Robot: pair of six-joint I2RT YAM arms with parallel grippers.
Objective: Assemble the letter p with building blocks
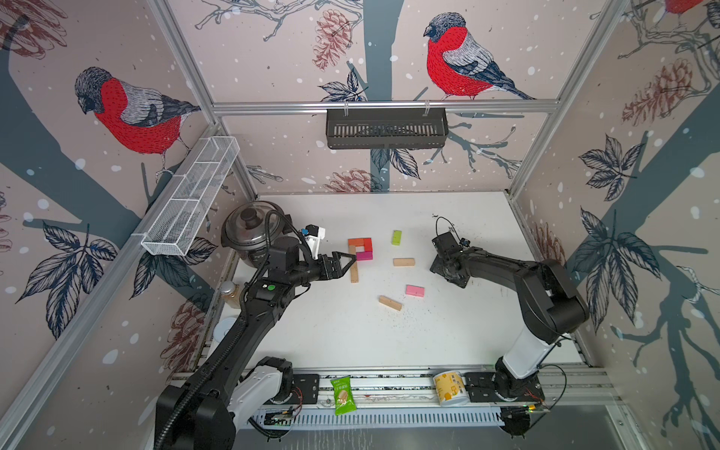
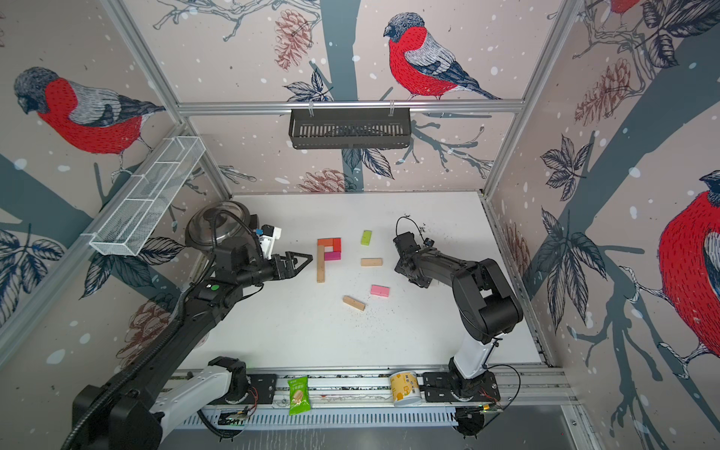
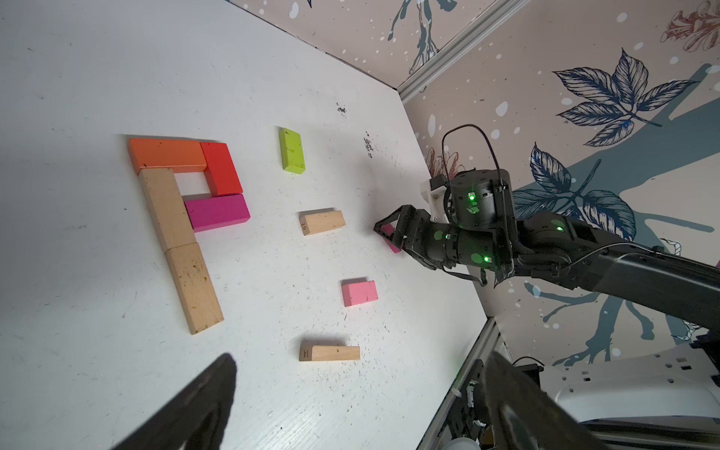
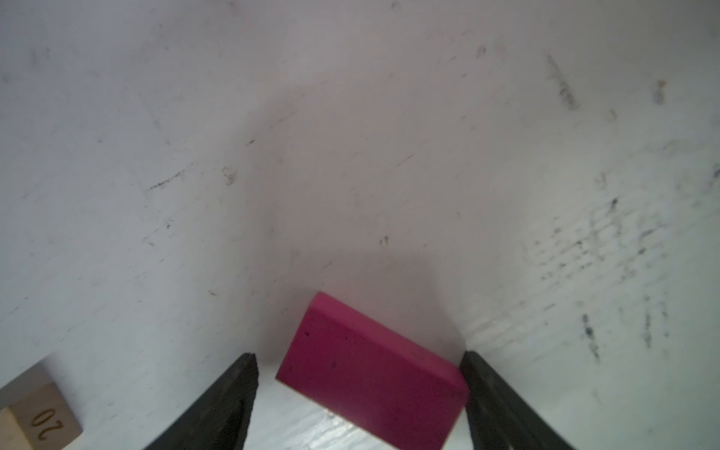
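Note:
A P-like shape lies on the table: two wooden blocks (image 3: 192, 286) upright, an orange block (image 3: 166, 153), a red block (image 3: 221, 168) and a magenta block (image 3: 217, 212). My left gripper (image 1: 346, 262) hangs open above it, nothing between its fingers. At the right, my right gripper is low over a dark pink block (image 4: 371, 367), which lies angled between its part-open fingers, touching or nearly touching the right one.
Loose on the table lie a green block (image 3: 292, 150), wooden blocks (image 3: 322, 222) (image 3: 335, 353) and a light pink block (image 3: 360, 292). A pot (image 1: 247, 228) stands at back left. The front middle is mostly clear.

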